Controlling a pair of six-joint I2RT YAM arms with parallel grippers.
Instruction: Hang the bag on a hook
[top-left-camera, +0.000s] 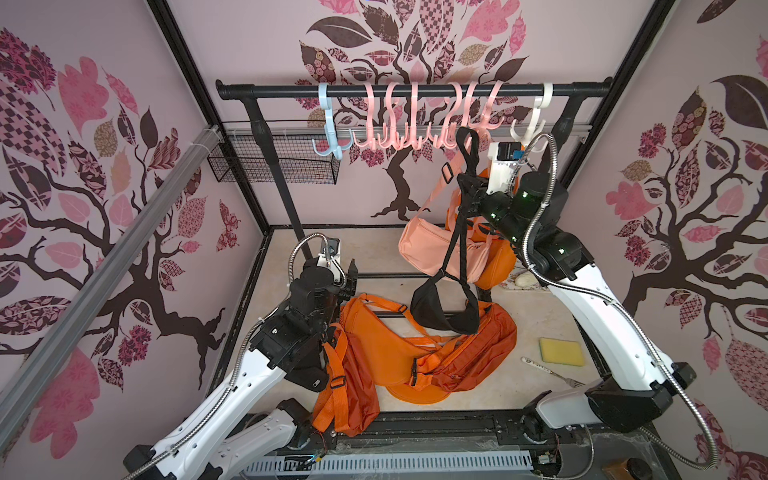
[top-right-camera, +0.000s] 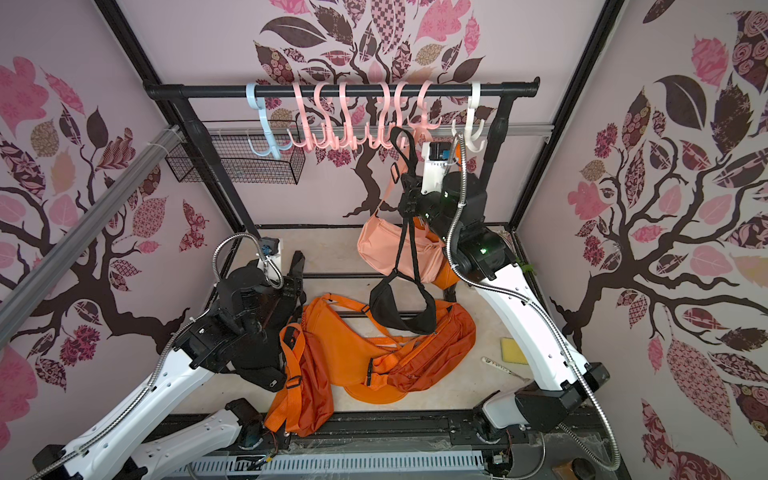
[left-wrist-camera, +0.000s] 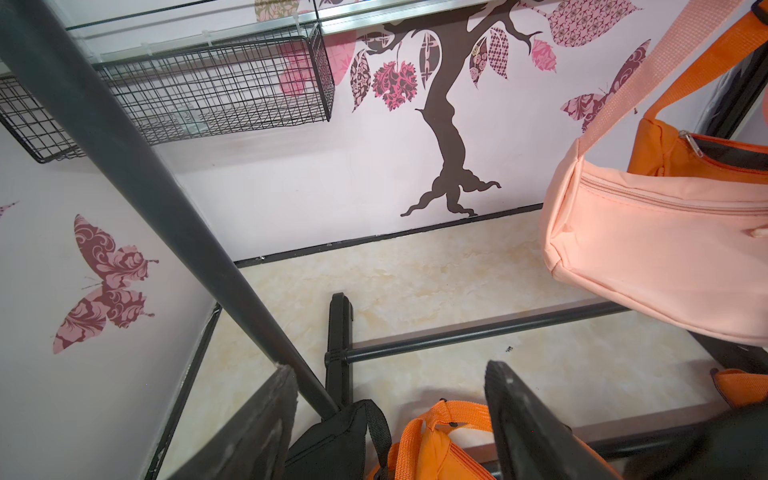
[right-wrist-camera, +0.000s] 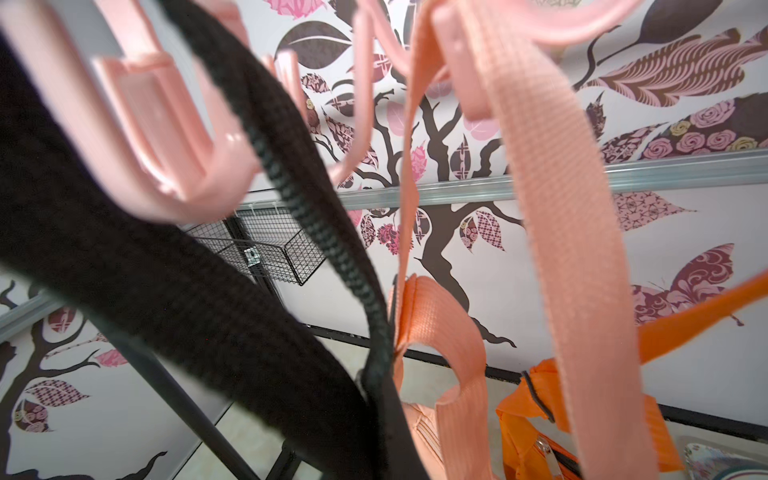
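Note:
A black bag (top-left-camera: 432, 312) dangles below my right gripper (top-left-camera: 472, 188). Its strap (right-wrist-camera: 272, 120) runs up from the gripper to a loop near the pink hooks (right-wrist-camera: 184, 192); whether it rests on a hook is unclear. The right gripper is shut, with the strap at its fingers, which are hidden in the right wrist view behind black webbing. My left gripper stands open and empty, low at the left above bags on the floor.
A pink bag (top-left-camera: 440, 252) and an orange bag hang behind the black one. Orange bags (top-left-camera: 464, 364) cover the floor's middle. A blue hook (top-left-camera: 329, 128), white hook (top-left-camera: 534, 128) and wire basket (top-left-camera: 240, 160) are at the rail and back wall.

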